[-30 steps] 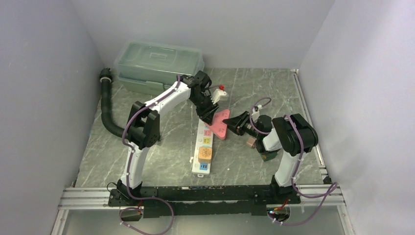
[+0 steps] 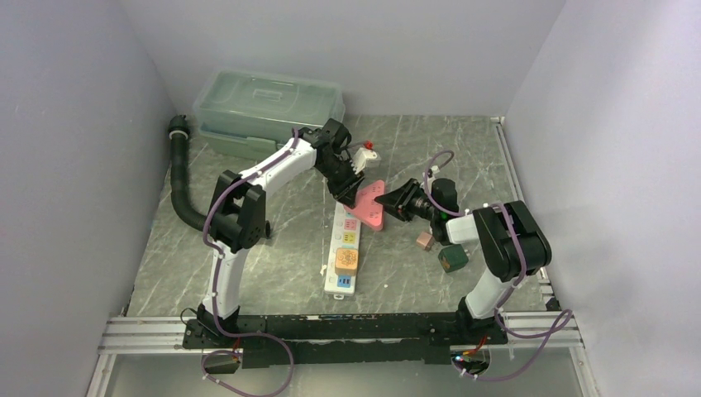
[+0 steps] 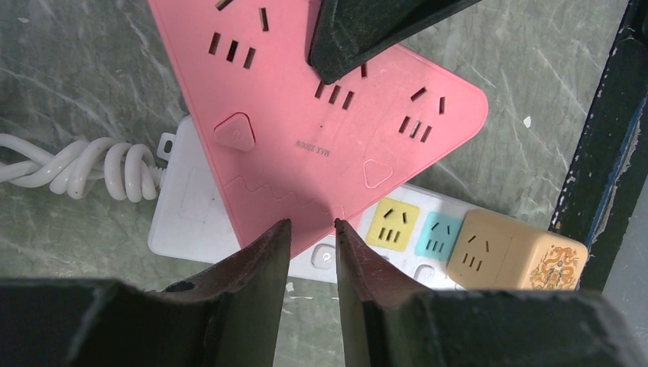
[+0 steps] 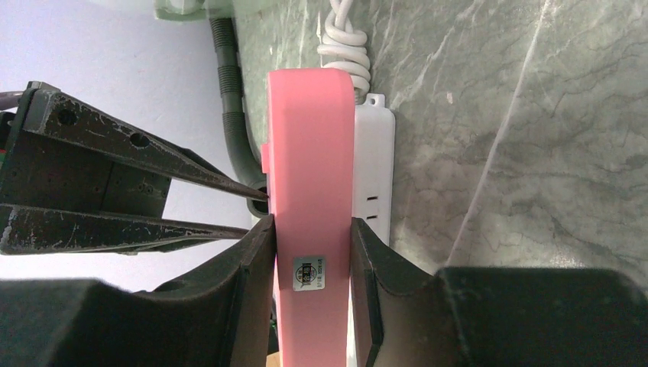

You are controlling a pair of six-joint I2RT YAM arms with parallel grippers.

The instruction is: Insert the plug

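Note:
The pink triangular block point(image 2: 369, 207), its flat face set with slots, is tilted above the far end of the white power strip point(image 2: 338, 256). My right gripper is shut on it, with fingers point(image 4: 256, 248) against both of its faces. My left gripper is part open in front of the slotted face; its fingertips point(image 3: 284, 228) stand apart near one corner. From the right, those tips look close to the face; contact cannot be made out. The block covers part of the strip, and no prongs show.
An orange cube point(image 2: 346, 261) sits on the strip's near half. To the right lie a small pinkish block point(image 2: 425, 241) and a green block point(image 2: 453, 257). A coiled white cable point(image 3: 99, 170) leaves the strip's far end. A lidded translucent box point(image 2: 269, 112) stands at the back left.
The pink block and my right gripper have shifted slightly left and away from the front. My right elbow has swung out to the right, and the left arm has edged left.

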